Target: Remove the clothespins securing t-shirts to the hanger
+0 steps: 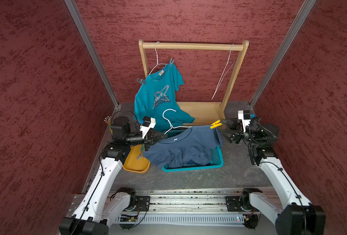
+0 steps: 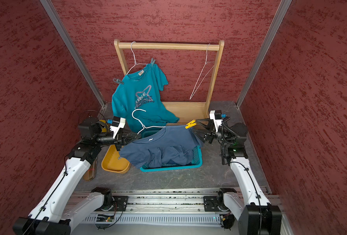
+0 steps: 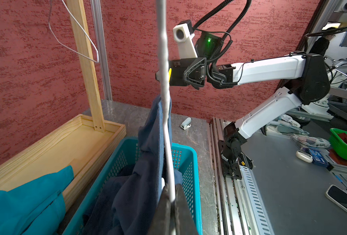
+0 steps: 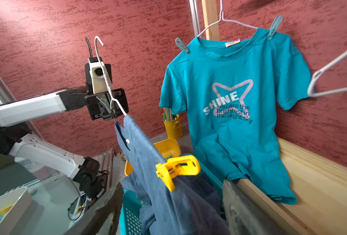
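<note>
A navy T-shirt [image 1: 181,146] hangs from a white hanger [image 1: 171,124] above the teal basket. My left gripper is shut on the hanger's thin wire, near the shirt's left side. A yellow clothespin [image 4: 179,167] clips the shirt's other shoulder to the hanger. My right gripper [image 1: 223,128] stands open beside that shoulder; in the right wrist view the clothespin appears between its spread fingers, apart from both. Whether a clothespin sits on the shoulder near my left gripper is hidden.
A turquoise T-shirt [image 4: 224,98] hangs on the wooden rack [image 1: 193,46], held by two grey-blue clothespins. An empty hanger [image 1: 223,74] is at the rack's right. The teal basket [image 1: 195,167] lies below, with an orange tray [image 1: 136,169] to its left. Table at right is clear.
</note>
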